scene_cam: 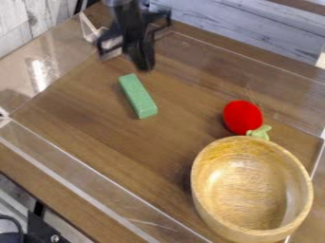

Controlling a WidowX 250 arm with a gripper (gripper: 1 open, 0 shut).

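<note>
A green block (137,96) lies flat on the wooden table, left of centre. My gripper (132,53) is above and behind it at the top left, blurred, apart from the block; whether its fingers are open or shut is unclear, and nothing held is visible.
A red tomato-like object (242,117) with green leaves sits at the right. A large wooden bowl (250,190) stands at the front right. The table's middle and left front are bare, with a clear plastic edge along the left.
</note>
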